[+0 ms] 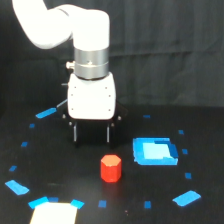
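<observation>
A red block (110,168) with a roughly six-sided top stands on the black surface, near the middle front. To its right and farther back sits a blue square tray (142,143) with a white patch inside. My white arm reaches in from the upper left, and its gripper (92,132) points down. The two thin dark fingers are apart, with nothing visible between them. The gripper is above and behind the red block, a little to its left, and not touching it.
Blue tape strips and small blue squares mark the black surface. A cream-coloured object (53,213) on blue is cut off by the bottom edge at the left. Between block and tray the surface looks clear.
</observation>
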